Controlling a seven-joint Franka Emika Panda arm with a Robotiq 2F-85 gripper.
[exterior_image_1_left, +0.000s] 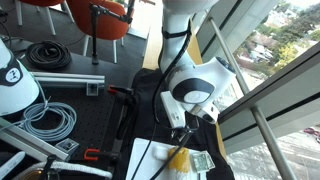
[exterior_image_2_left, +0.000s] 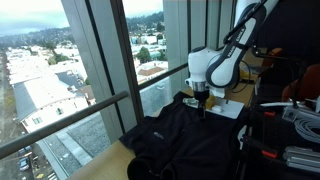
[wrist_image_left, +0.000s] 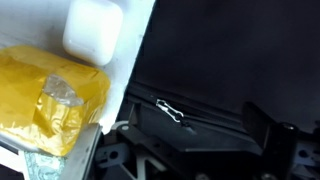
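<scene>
In the wrist view my gripper stands open, its two fingers far apart at the lower edge with nothing held between them. Beneath the gap, a small slim black-and-white item (wrist_image_left: 172, 111) lies on dark cloth; what it is cannot be made out. To the left, a crumpled yellow packet (wrist_image_left: 45, 95) and a rounded white block (wrist_image_left: 93, 30) rest on a white surface (wrist_image_left: 128, 50). From outside, the same yellow packet (exterior_image_1_left: 180, 160) shows close to the gripper, whose fingertips are hard to make out there.
Beside the packet lies a pale green patterned piece (exterior_image_1_left: 203, 160). Black cloth (exterior_image_2_left: 175, 140) covers much of the table, with bare room on it. Windows run along one side; coiled grey cable (exterior_image_1_left: 48, 120) and metal rails stand on the other.
</scene>
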